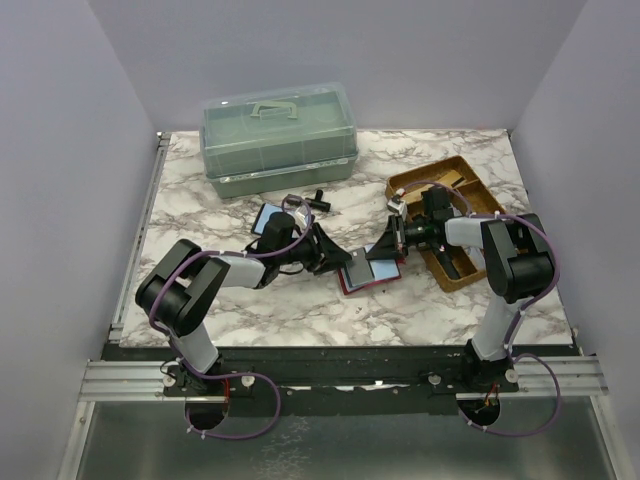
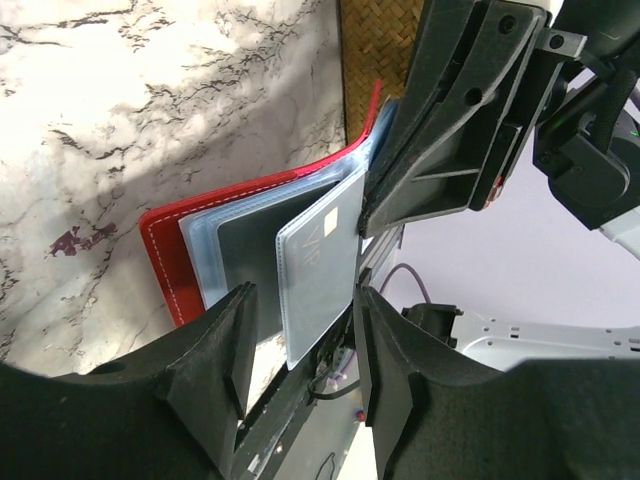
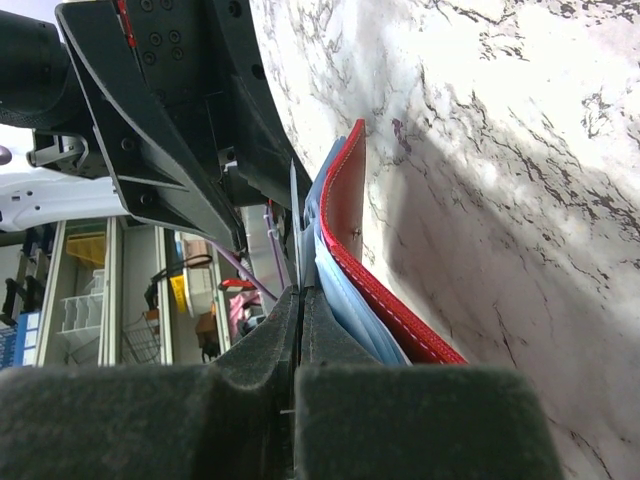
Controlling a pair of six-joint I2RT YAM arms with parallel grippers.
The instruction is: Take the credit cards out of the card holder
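A red card holder (image 1: 370, 284) with clear blue-edged sleeves lies on the marble table between my grippers. A grey card (image 2: 315, 265) marked VIP tilts up from it in the left wrist view, over a darker card (image 2: 245, 245). My left gripper is open, its fingertips either side of the grey card's near end, close to it. My right gripper is shut at the holder's right end, on the blue sleeve edges; how much lies between its fingers is hard to tell. The grey card shows edge-on beside them in the right wrist view.
A woven tray (image 1: 470, 277) with several items stands right, behind my right arm. A lidded green box (image 1: 277, 150) is at the back left. A pale blue item (image 1: 266, 214) and a small black object (image 1: 319, 200) lie behind my left arm. The front left is clear.
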